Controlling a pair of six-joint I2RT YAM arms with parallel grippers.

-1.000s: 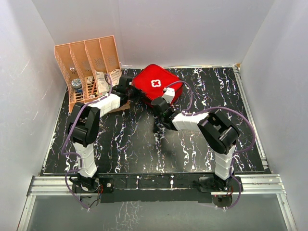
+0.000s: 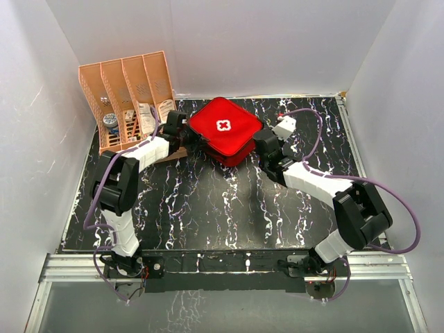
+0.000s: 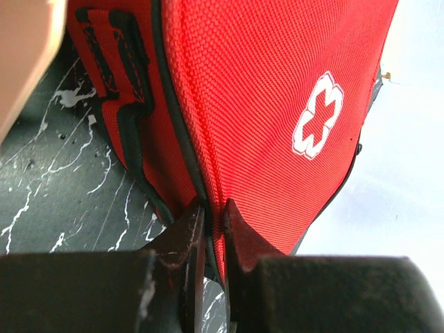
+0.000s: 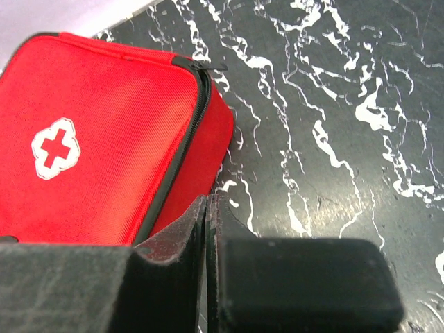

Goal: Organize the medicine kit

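A red medicine bag point(image 2: 223, 126) with a white cross badge lies on the dark marbled table, its lid lying over the top. My left gripper is shut on the bag's red fabric edge with black trim, at its left corner in the top view. Beyond the bag's right side, my right gripper is shut with nothing between its fingers. In the right wrist view, the bag point(image 4: 104, 139) sits outside those fingers, its black zipper side point(image 4: 182, 146) close to the tips. A zipper pull point(image 4: 209, 66) shows at the far corner.
An orange slotted rack point(image 2: 148, 75) stands at the back left, holding a jar point(image 2: 110, 121) and white packets point(image 2: 146, 116). Bare marbled table point(image 2: 222, 208) lies in front of the bag and to its right.
My right gripper has moved right and back along the bag, from its front edge to its right side. The left gripper keeps its grip and has shifted only slightly, along with the bag.
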